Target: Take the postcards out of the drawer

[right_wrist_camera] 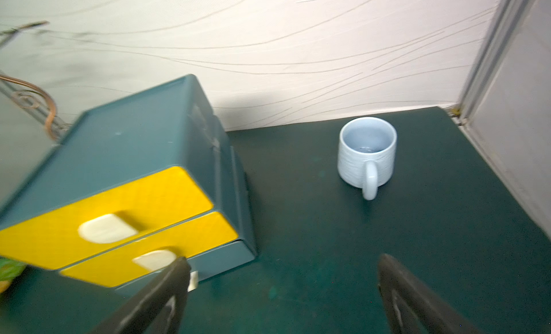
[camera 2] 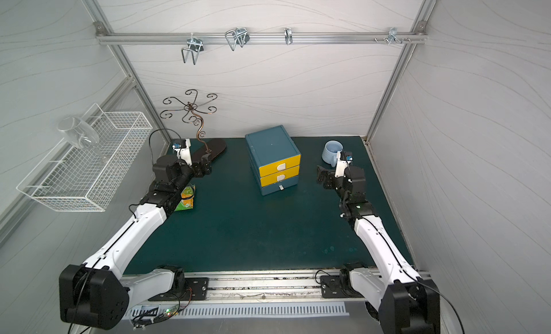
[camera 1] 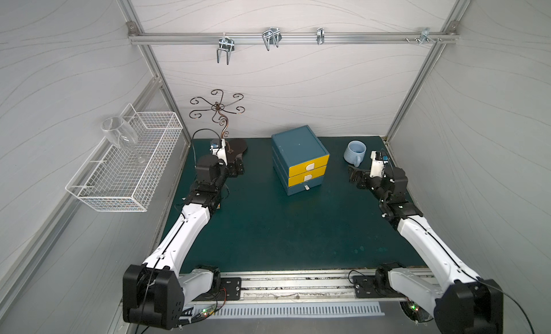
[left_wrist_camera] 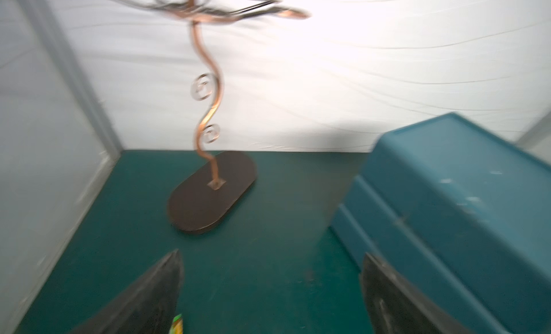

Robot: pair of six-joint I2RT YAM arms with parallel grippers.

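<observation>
A blue drawer box (camera 1: 298, 145) stands at the back middle of the dark green table, turned slightly. Its front carries two yellow drawers (right_wrist_camera: 109, 219) with white knobs above a blue one, and all of them are closed. No postcards show in any view. My left gripper is open and empty, left of the box and above the table. On the box's right, my right gripper hangs open too, with bare table between its fingers.
Behind my left gripper rises a curly metal stand (camera 2: 198, 127) on a brown base. A light blue mug (right_wrist_camera: 367, 153) sits at the back right. A green packet (camera 2: 186, 199) lies below the left arm. A white wire basket (camera 1: 123, 179) holding a glass hangs left. The table's front middle is clear.
</observation>
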